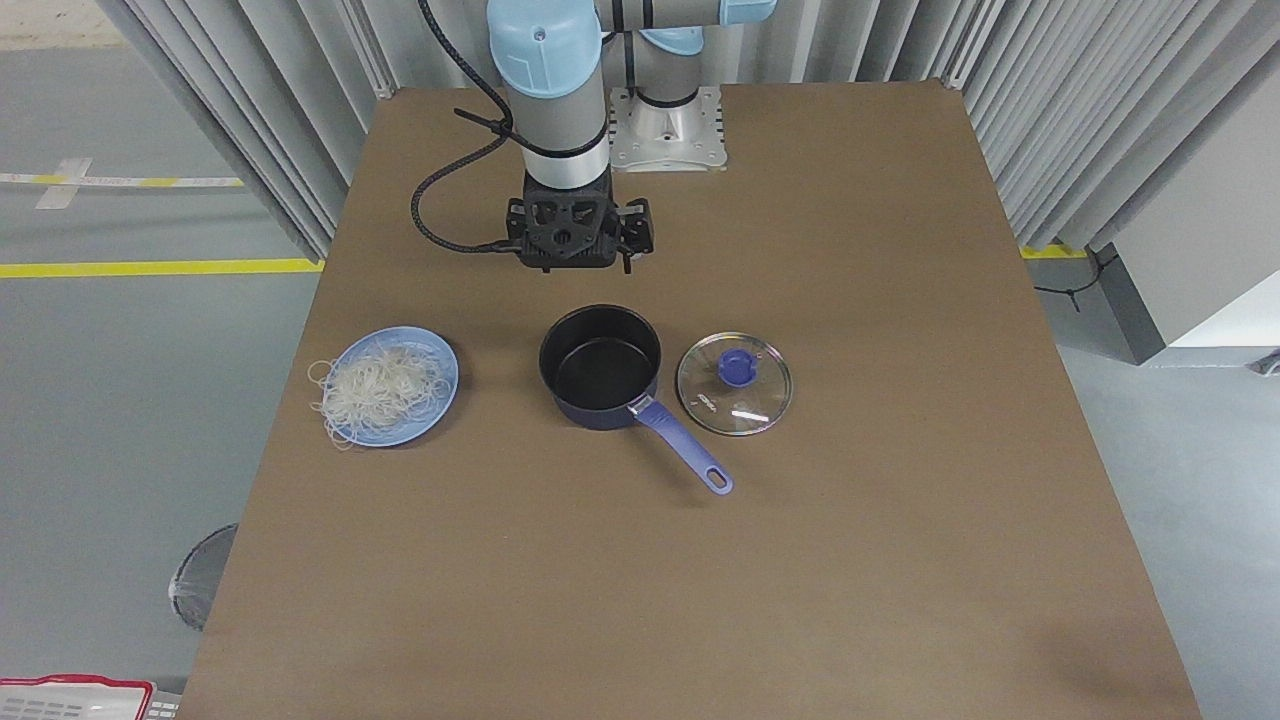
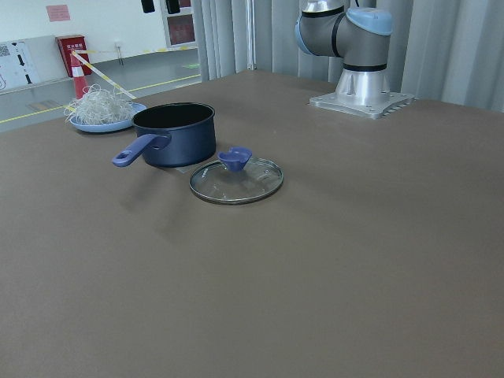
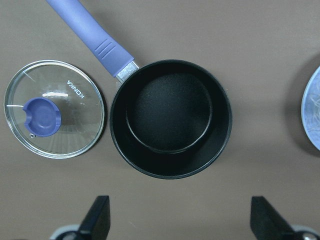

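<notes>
An empty dark blue saucepan (image 1: 596, 360) with a blue handle sits mid-table, seen from above in the wrist view (image 3: 170, 120). Its glass lid (image 1: 733, 402) with a blue knob (image 3: 42, 117) lies beside it. A light blue plate (image 1: 432, 418) holds a tangle of pale, noodle-like strands (image 2: 101, 104), some hanging over the rim. My gripper hangs above the table behind the saucepan, open, with nothing between its widely spaced fingers.
The brown table (image 1: 780, 564) is clear in front and to the right. The arm's base plate (image 1: 667, 150) stands at the back edge, with curtains behind. A cable loops beside the arm.
</notes>
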